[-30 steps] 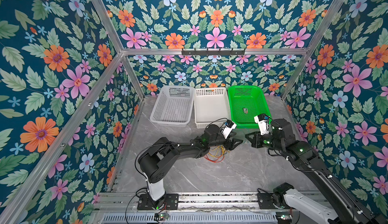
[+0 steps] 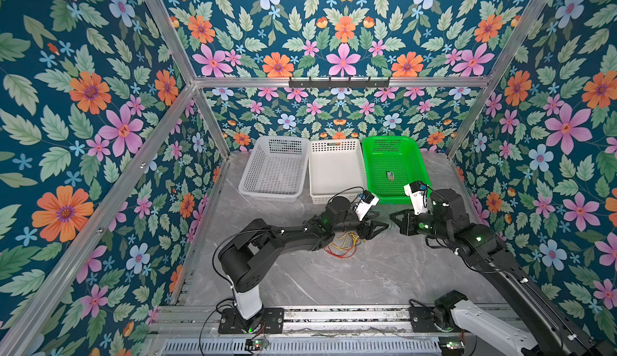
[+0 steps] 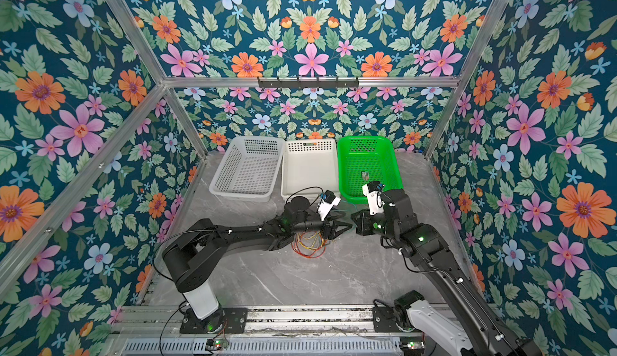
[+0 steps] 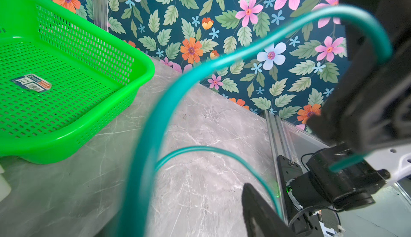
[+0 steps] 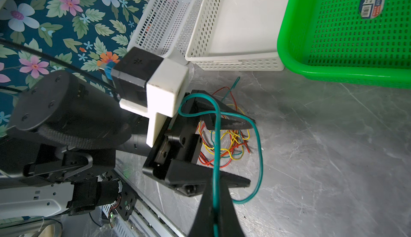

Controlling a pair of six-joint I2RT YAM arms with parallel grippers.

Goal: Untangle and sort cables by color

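A teal cable (image 5: 259,151) hangs in loops between my grippers, crossing close in front of the left wrist camera. My right gripper (image 2: 401,221) is shut on it, the cable running down between its fingers in the right wrist view. My left gripper (image 2: 376,227) faces it, fingers apart; whether the cable lies within them is unclear. Below the left gripper a tangle of red, yellow and teal cables (image 5: 231,149) lies on the grey table (image 5: 334,142).
A translucent basket (image 2: 273,166), a white basket (image 2: 337,166) and a green basket (image 2: 392,156) stand in a row at the back; none holds cables. The table's right part and front are mostly clear.
My left gripper has shifted slightly right and up toward the right gripper. The right arm looks still.
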